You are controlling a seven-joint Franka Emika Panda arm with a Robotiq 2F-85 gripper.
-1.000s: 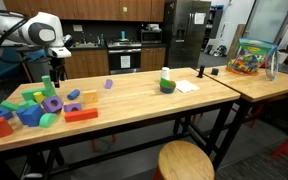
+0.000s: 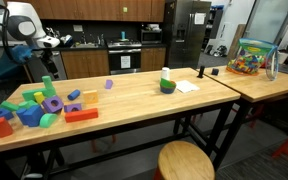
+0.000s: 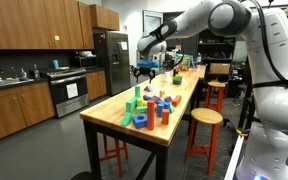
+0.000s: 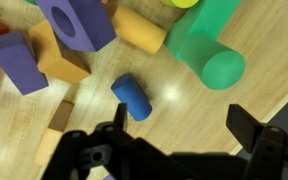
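My gripper is open, with nothing between its fingers; bare wood shows in the gap. Below it in the wrist view, a small blue cylinder (image 4: 132,97) lies on the table close to the left finger. A green cylinder-ended block (image 4: 216,64) is at upper right, and an orange cylinder (image 4: 139,29) lies at the top beside a purple block (image 4: 81,22). Exterior view 1 has the gripper (image 2: 52,43) in the air over the far left of the table, above a standing green block (image 2: 49,85).
Several coloured blocks crowd the table's left end, including a long red block (image 2: 81,115) and a purple ring (image 2: 53,104). Farther right are a green bowl (image 2: 167,87) and a white sheet (image 2: 187,87). Much of the middle of the table (image 2: 134,100) is bare.
In exterior view 1 the arm and gripper have shifted left and slightly up. The blocks on the table look unmoved.
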